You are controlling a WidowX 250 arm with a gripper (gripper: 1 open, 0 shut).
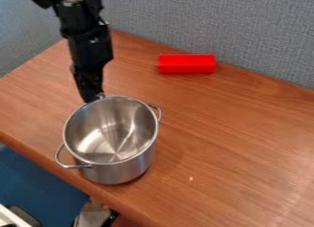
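Note:
A steel pot (110, 143) with two loop handles stands on the left part of the wooden table. My black gripper (94, 95) reaches down from the top left to just behind the pot's back rim, its lower tip partly hidden there. It is too small and dark to see how the fingers stand or whether anything is between them. A red block (186, 63) lies at the back of the table.
The wooden table (240, 148) is clear on the right and in the middle. A grey padded wall (221, 24) runs behind it. Below the left front edge are a blue surface (31, 189) and some clutter.

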